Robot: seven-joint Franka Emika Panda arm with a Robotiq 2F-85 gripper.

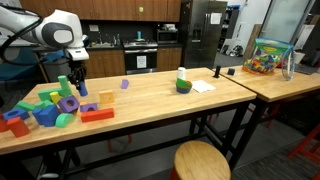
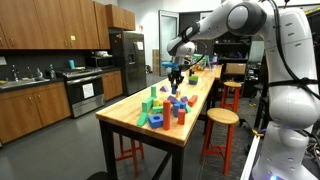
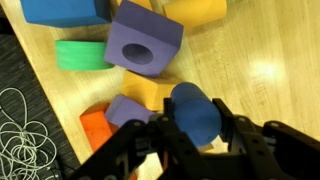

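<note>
A blue block with a round end (image 3: 197,112) fills the space between the fingers of my gripper, which is shut on it. In the first exterior view this blue piece (image 1: 82,89) points down from the gripper (image 1: 79,78), low over the table among the coloured blocks. Whether its lower end touches the table cannot be told. Beneath and beside it in the wrist view lie a yellow-orange block (image 3: 147,90), a purple block (image 3: 145,40) with a dark face, a smaller purple block (image 3: 127,110) and an orange-red block (image 3: 97,127).
Around the gripper stand a green block (image 1: 64,85), a purple ring (image 1: 69,104), a long red block (image 1: 97,115) and an orange block (image 1: 106,97). A green bowl (image 1: 183,86) stands farther right. Much of the wooden table (image 1: 150,105) between is clear.
</note>
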